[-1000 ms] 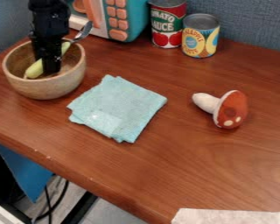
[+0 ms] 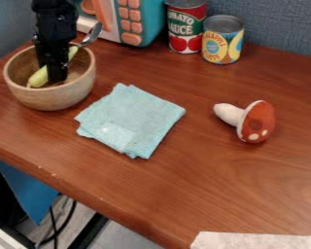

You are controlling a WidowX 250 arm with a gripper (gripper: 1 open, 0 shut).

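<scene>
My black gripper (image 2: 57,62) reaches down into a wooden bowl (image 2: 57,95) at the upper left, over a pale yellow-green elongated object (image 2: 39,76), perhaps a banana. Whether its fingers are shut on that object cannot be seen clearly. A silver handle-like piece (image 2: 89,36) rises at the bowl's back right.
A folded cloth (image 2: 129,120) lies right of the bowl. A mushroom toy (image 2: 253,122) is farther right. A toy appliance (image 2: 136,21), a red-green can (image 2: 185,27) and a yellow-blue can (image 2: 222,41) stand at the back. The front right table is mostly clear.
</scene>
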